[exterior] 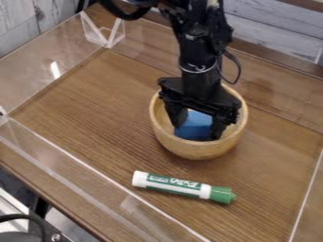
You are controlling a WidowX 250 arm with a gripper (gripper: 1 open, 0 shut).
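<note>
The black robot gripper (199, 112) reaches down into a light wooden bowl (188, 149) in the middle of the table, its fingers spread open on either side of a blue object (195, 127) lying in the bowl. Whether the fingers touch the blue object is hard to tell.
A green and white marker (183, 186) lies on the table in front of the bowl. The wooden table (89, 113) is clear to the left. Clear plastic edging runs along the left sides.
</note>
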